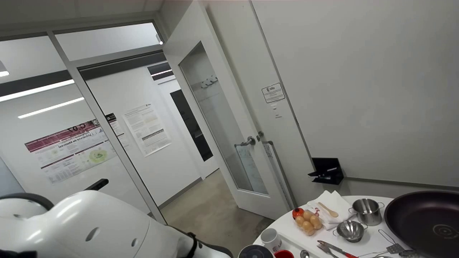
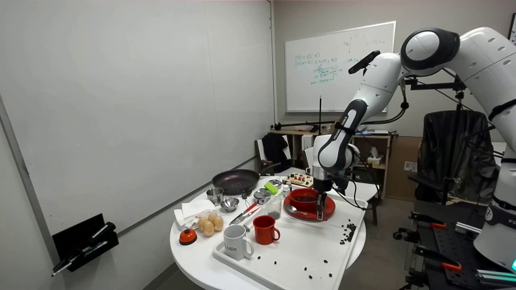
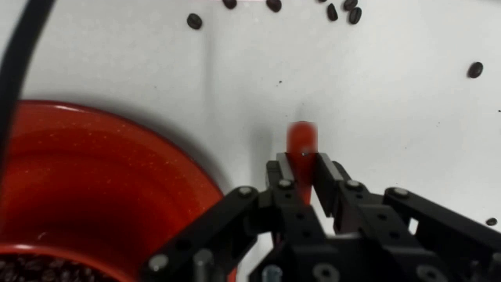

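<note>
In the wrist view a red handle (image 3: 301, 136) stands pinched between the fingertips of my gripper; its rounded tip shows beyond the fingers. It looks like the handle of the spoon (image 2: 296, 210) lying on the red plate (image 2: 329, 208). From exterior view 2, my gripper (image 2: 320, 212) points down at the plate's near right side, beside the red bowl (image 2: 304, 199). Dark beans (image 3: 42, 270) fill the bottom of that bowl. Exterior view 1 shows only the arm, not the gripper.
Loose beans (image 2: 349, 231) lie on the white tray (image 2: 300, 237). A red mug (image 2: 264, 230) and a white mug (image 2: 234, 242) stand toward its front left. Pots, cutlery, eggs and a large pan (image 2: 236, 181) crowd the table's left side; the tray's middle is mostly clear.
</note>
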